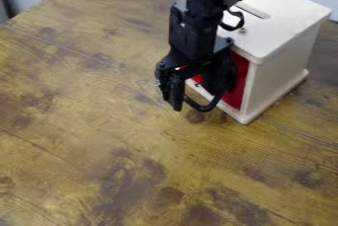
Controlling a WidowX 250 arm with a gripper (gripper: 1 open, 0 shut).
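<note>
My black gripper [192, 84] hangs at the front of a white box [278, 82] with a red front panel [234, 95]. The gripper covers much of that red face, its fingers low beside it. Whether anything is between the fingers is hidden by the gripper's own body.
The wooden table [93, 121] is clear to the left and in the foreground. A pale wall stands behind the box, and the table's far edge runs along the upper left.
</note>
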